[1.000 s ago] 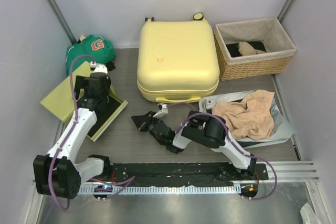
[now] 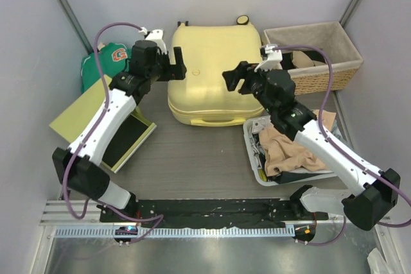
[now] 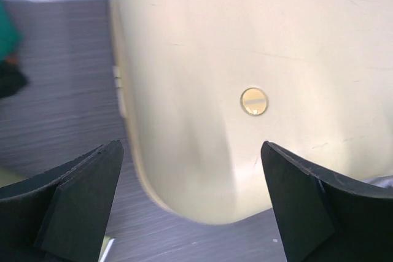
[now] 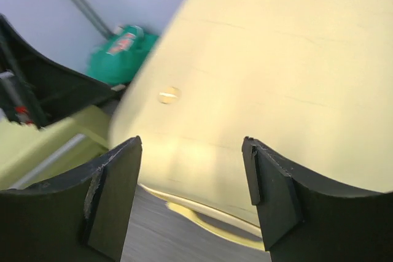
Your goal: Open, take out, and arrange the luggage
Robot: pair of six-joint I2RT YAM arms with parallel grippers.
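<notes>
A large yellow suitcase point(image 2: 215, 62) lies flat and closed at the back middle, its handle point(image 2: 218, 122) facing the front. My left gripper point(image 2: 178, 64) is over the suitcase's left edge; in the left wrist view its two fingers point(image 3: 80, 207) stand wide apart with the suitcase lid point(image 3: 184, 90) and the grey floor seen beyond them. Over the right half of the lid is my right gripper point(image 2: 232, 83). The right wrist view shows its fingers point(image 4: 110, 194) parted and nothing between them, with the lid's front edge and handle point(image 4: 215, 225) farther off.
A wicker basket point(image 2: 314, 83) with dark and beige items stands at back right. In front of it, a grey bin point(image 2: 252, 152) holds a peach cloth point(image 2: 289, 152). At left are an open green box point(image 2: 138, 142) and a green bag point(image 2: 114, 56). The middle floor is clear.
Both grippers have moved in over the suitcase: the left one came rightward from above the green box, the right one rose from the floor in front. The suitcase stays where it was.
</notes>
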